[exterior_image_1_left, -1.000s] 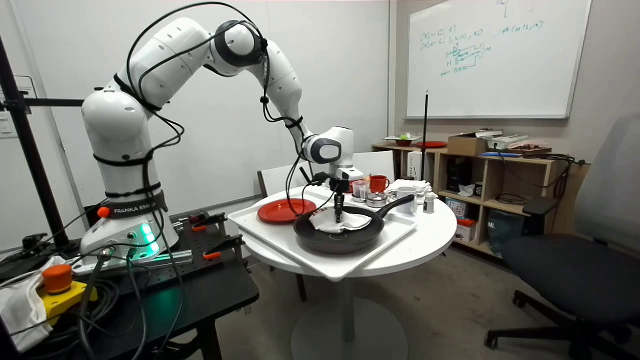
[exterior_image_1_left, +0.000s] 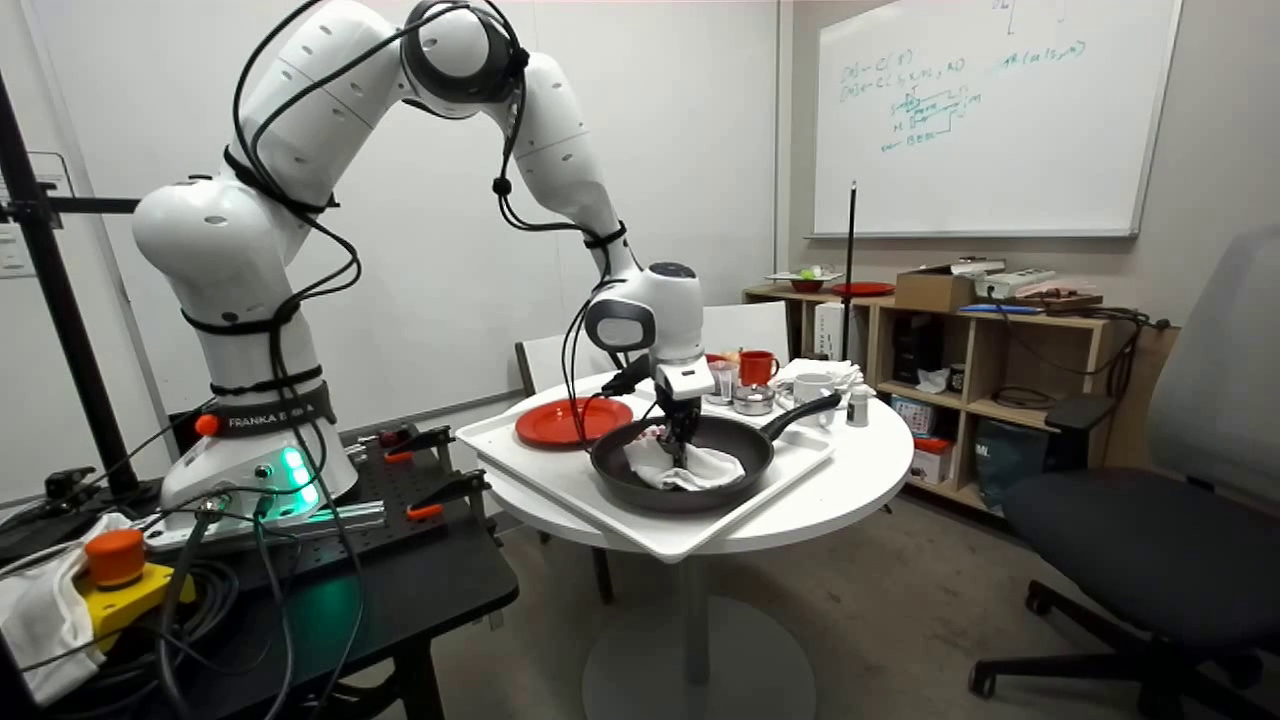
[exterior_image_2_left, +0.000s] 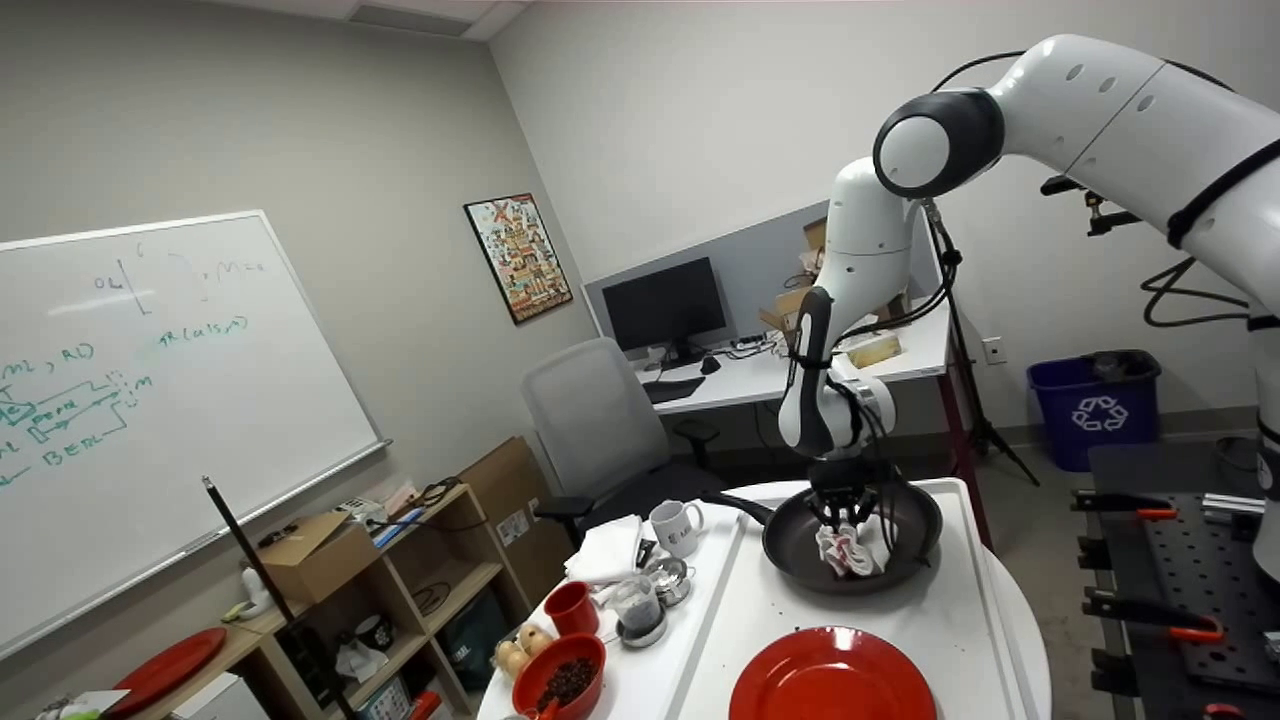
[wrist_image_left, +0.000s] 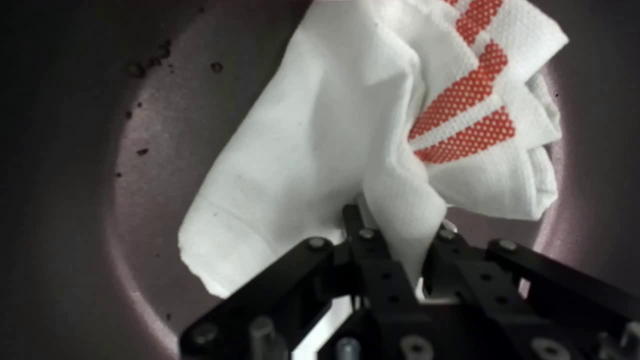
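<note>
Inside a dark frying pan (exterior_image_1_left: 618, 466) lies a crumpled white cloth (exterior_image_1_left: 708, 470); red stripes run across its folds in the wrist view (wrist_image_left: 465, 90). A raised fold of this cloth is pinched between my gripper's (wrist_image_left: 403, 234) two black fingers, which are shut on it. From the second exterior view, my gripper (exterior_image_2_left: 843, 510) reaches down into the pan (exterior_image_2_left: 798, 558), with the striped part of the cloth (exterior_image_2_left: 849, 552) facing that camera. Several small dark crumbs (wrist_image_left: 137, 69) lie on the pan's bottom beside the cloth.
The pan stands on a white tray (exterior_image_1_left: 672, 542), its handle (exterior_image_1_left: 801, 412) pointing toward the mugs. A red plate (exterior_image_2_left: 831, 684) shares the tray. Beyond the tray's edge are a white mug (exterior_image_2_left: 675, 528), a red mug (exterior_image_2_left: 571, 610) and a red bowl (exterior_image_2_left: 559, 674) of dark bits.
The arm has swung toward the camera side of exterior view 1. Around the gripper the cloth has shifted the same way and bunched up; the pan has hardly moved.
</note>
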